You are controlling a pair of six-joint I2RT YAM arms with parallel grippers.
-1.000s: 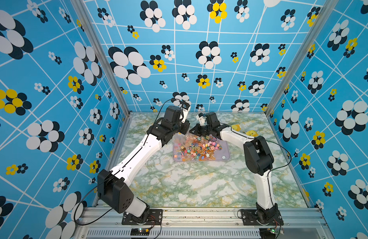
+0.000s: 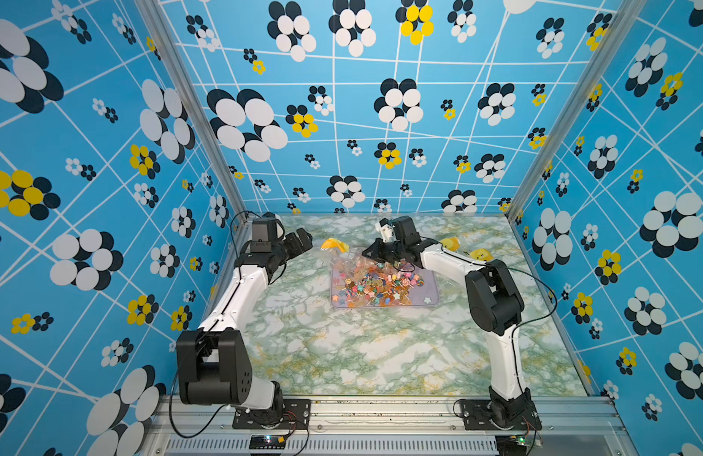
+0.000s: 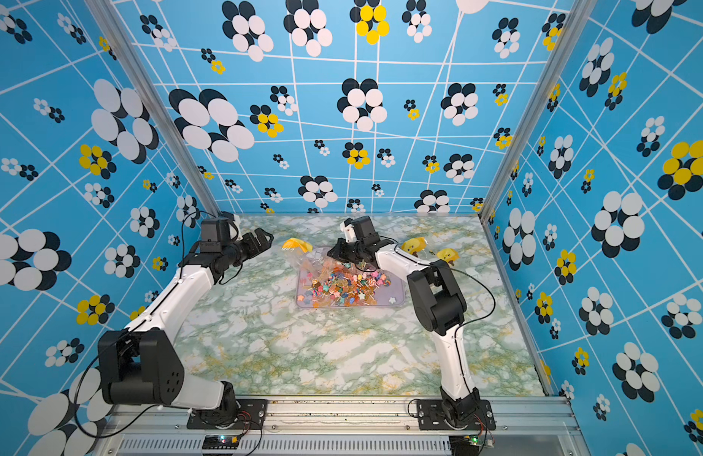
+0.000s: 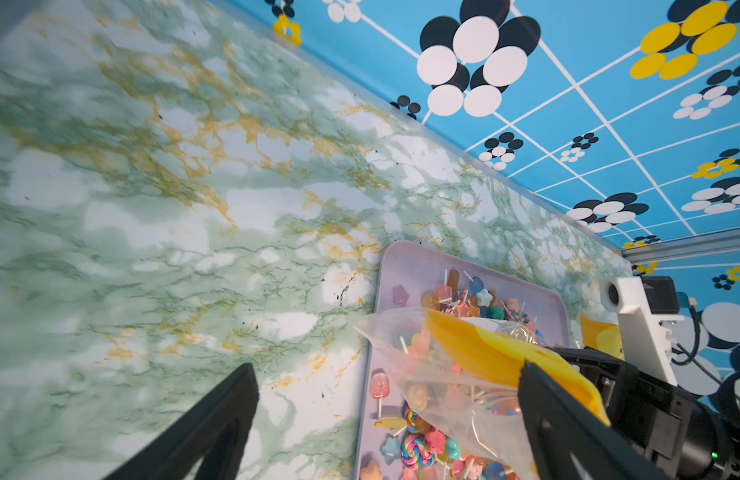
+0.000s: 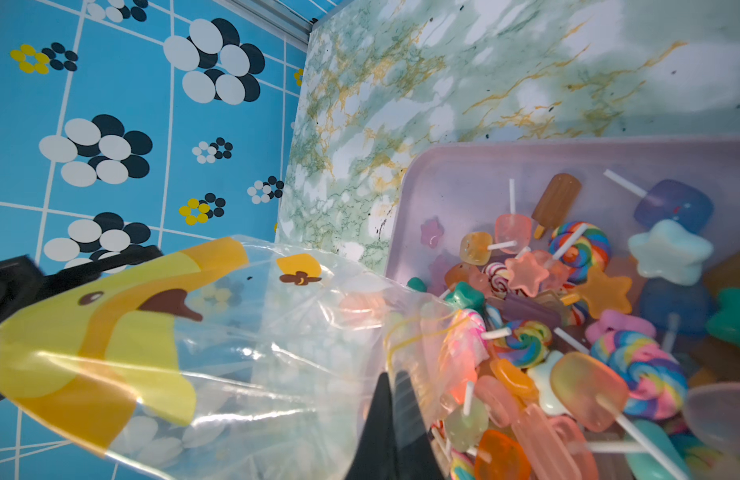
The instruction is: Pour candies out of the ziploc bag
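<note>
A clear ziploc bag with yellow print (image 2: 335,245) (image 4: 498,352) (image 5: 161,336) lies tilted over the left part of a lilac tray (image 2: 427,296) (image 5: 418,184), which holds candies and lollipops (image 3: 343,285) (image 5: 594,296). My right gripper (image 2: 370,250) is shut at the bag's edge over the tray, apparently pinching the thin plastic. My left gripper (image 2: 304,241) stands open to the left of the bag, with nothing held between its fingers.
Yellow objects (image 3: 414,245) lie on the marble table behind the right arm. The table's front and left of the tray are clear. Patterned walls enclose the back and sides.
My left gripper has moved left, away from the bag, uncovering its yellow print in the top left view. The right arm has barely moved.
</note>
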